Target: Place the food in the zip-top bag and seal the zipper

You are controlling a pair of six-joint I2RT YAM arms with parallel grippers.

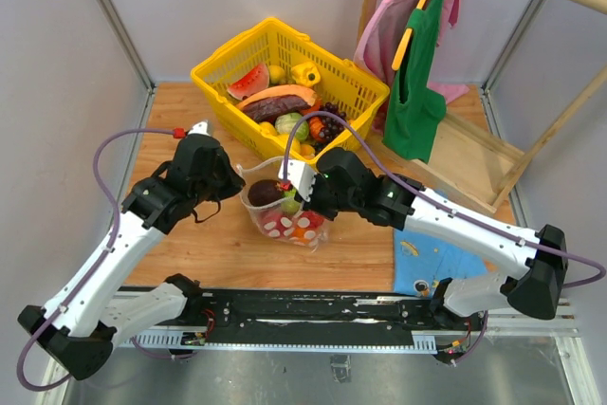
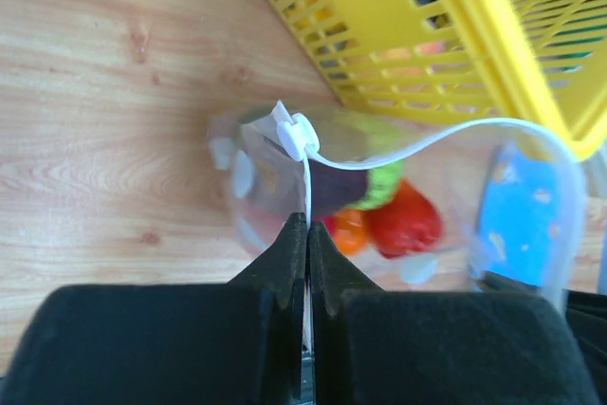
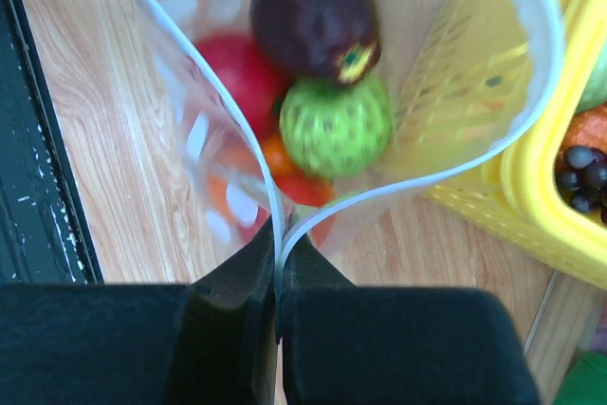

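Note:
The clear zip top bag with white dots hangs between my two arms, its mouth spread open. Inside it are a dark eggplant, a round green fruit and red and orange pieces. My left gripper is shut on the bag's rim at one end of the mouth, where a white zipper slider sits just beyond the fingertips. At the opposite end, my right gripper is shut on the rim, and both edges of the mouth meet between its fingers.
Close behind the bag stands a yellow basket of produce. A wooden rack with a green cloth rises at the back right. Flat on the table at right lies a blue cloth. Bare table lies front left.

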